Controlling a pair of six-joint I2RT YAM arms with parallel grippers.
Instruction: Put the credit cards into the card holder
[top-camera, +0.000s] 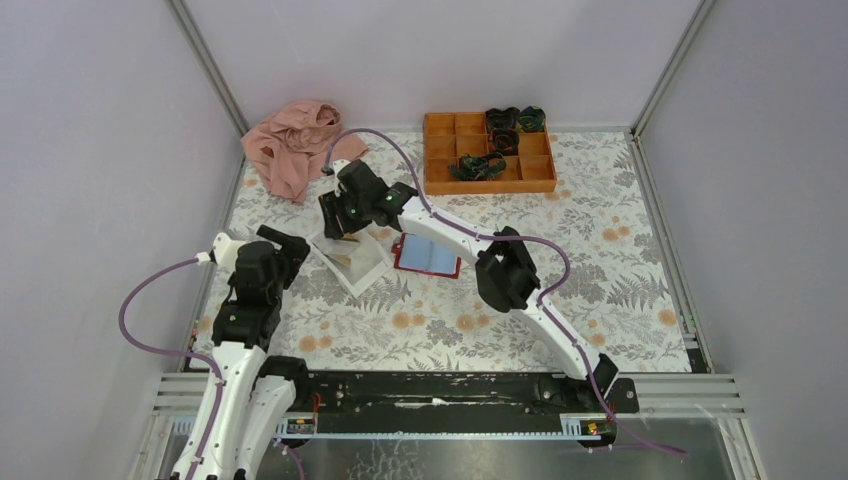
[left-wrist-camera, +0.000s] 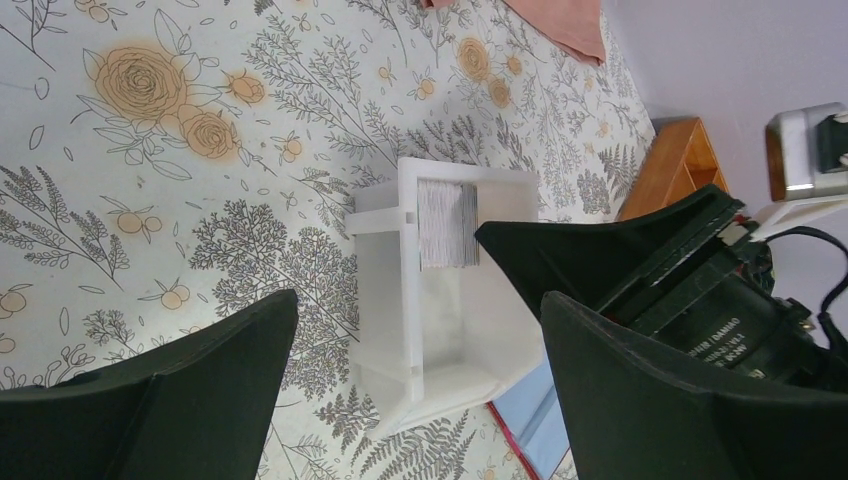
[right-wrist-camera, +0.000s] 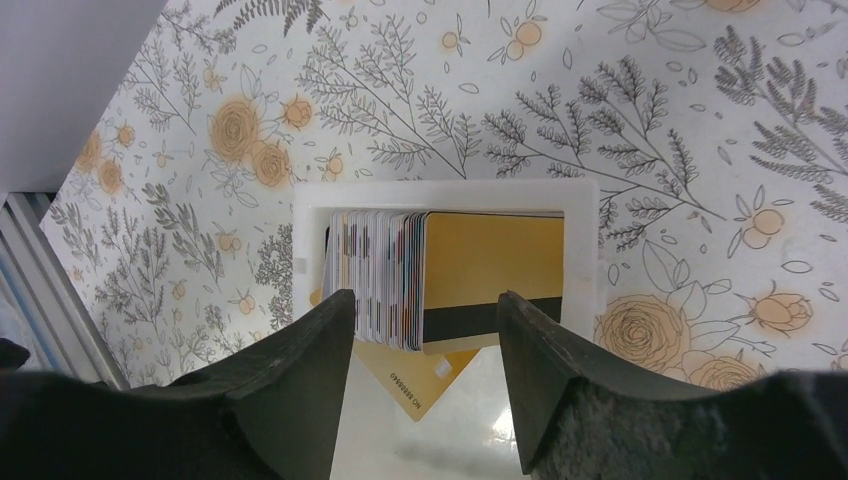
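Note:
A white tray (top-camera: 375, 270) lies left of centre on the table, holding a stack of cards (right-wrist-camera: 375, 275) standing on edge at one end. The stack's end card (right-wrist-camera: 490, 262) shows a gold face with a black stripe, and a loose gold card (right-wrist-camera: 405, 378) lies in the tray below it. Over the tray, my right gripper is open, its fingers spread on either side of the stack's lower part. My left gripper stands open beside the tray, nothing between its fingers. The blue card holder with a red edge (top-camera: 428, 255) lies just right of the tray.
At the back, an orange compartment box (top-camera: 440, 187) holds several dark coiled items. A pink cloth (top-camera: 295, 150) is heaped at the back left. My right arm reaches across the middle; the table's right side (top-camera: 610, 270) is clear.

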